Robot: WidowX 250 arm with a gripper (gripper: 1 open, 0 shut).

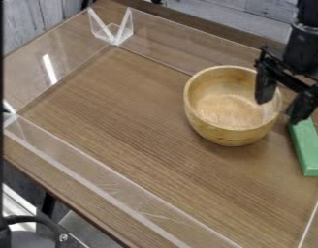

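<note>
My gripper [286, 90] is at the upper right, dark and open, its fingers pointing down over the right rim of a round tan wooden bowl [211, 112] and toward a green block [306, 145] at the right edge of the table. The bowl looks empty. The block's upper end lies close below the right finger; whether they touch I cannot tell.
The wooden table [110, 136] is clear across its left and front. A clear plastic piece [111, 29] stands at the back left. Dark equipment [26, 232] sits beyond the table's lower-left edge.
</note>
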